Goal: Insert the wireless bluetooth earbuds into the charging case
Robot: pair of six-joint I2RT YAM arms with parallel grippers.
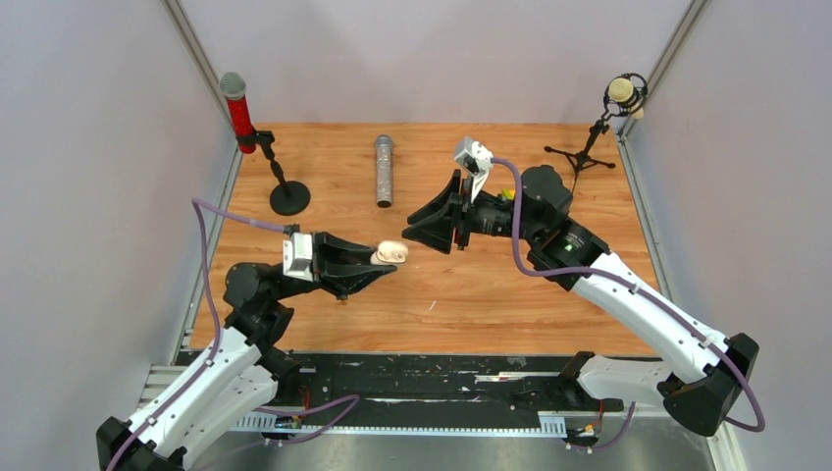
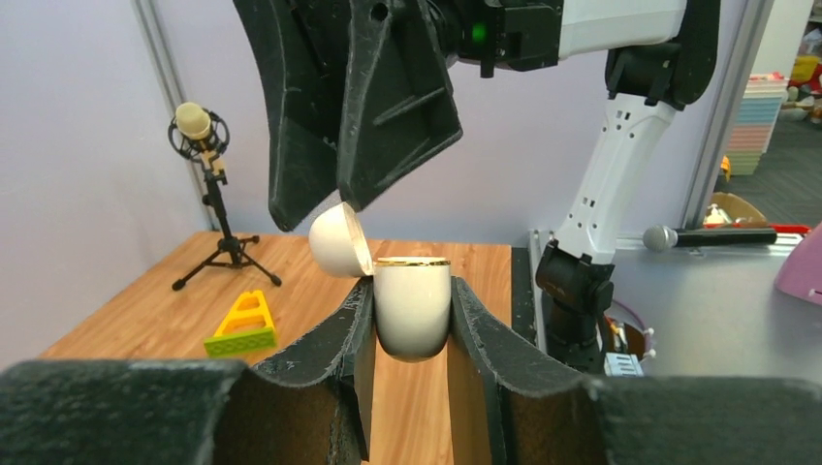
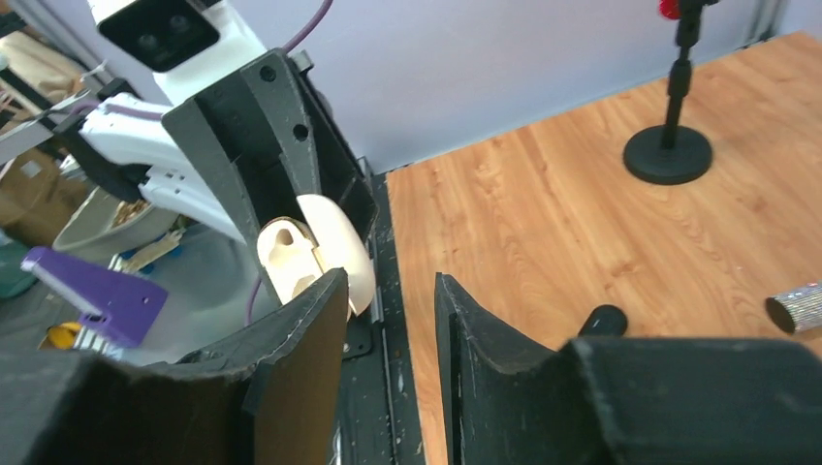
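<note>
My left gripper (image 1: pixel 385 257) holds the cream earbud case (image 2: pixel 412 305) upright between its fingertips, above the table. The case's lid stands open; in the right wrist view its inner cavity (image 3: pixel 289 254) shows, though whether earbuds sit inside is unclear. My right gripper is part open, empty between its fingers, above and right of the case and apart from it in the top view.
A silver microphone (image 1: pixel 384 172) lies at the back middle. A red microphone on a stand (image 1: pixel 238 113) is at back left, a microphone on a tripod (image 1: pixel 620 93) at back right. A yellow-green object lies on the right side.
</note>
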